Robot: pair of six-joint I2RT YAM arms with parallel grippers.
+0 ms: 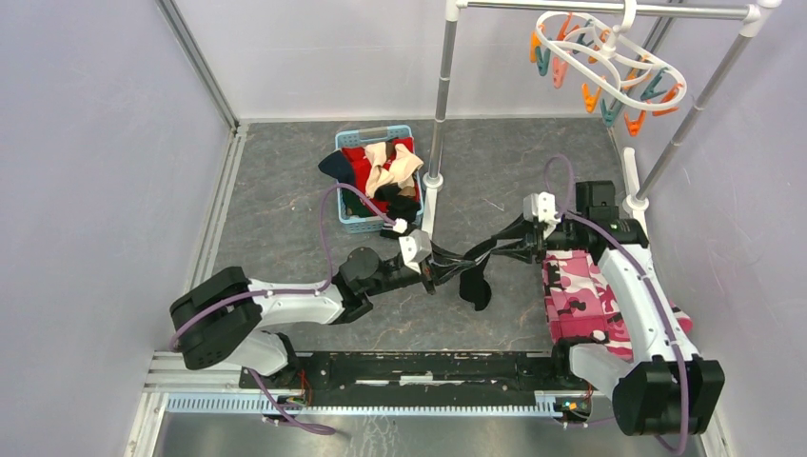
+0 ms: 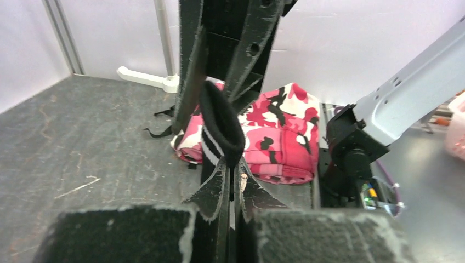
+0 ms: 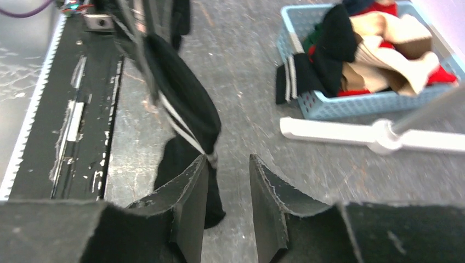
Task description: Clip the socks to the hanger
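Note:
The black sock (image 1: 476,284) with white stripes hangs between the two arms. My left gripper is shut on part of the sock (image 2: 221,118). My right gripper (image 1: 499,246) stands part open. Seen from the right wrist, its fingertips are apart with a clear gap, and the sock (image 3: 189,109) lies at the left finger, its lower part drooping behind. The white oval hanger (image 1: 617,52) with coloured clips hangs from the rail at the top right. More socks (image 1: 385,169) lie in a heap in the blue basket.
The blue basket (image 1: 354,225) stands beside the rack's left post (image 1: 440,114) and white foot. A pink camouflage cloth bundle (image 1: 580,300) lies under the right arm. Grey floor is bare around the sock.

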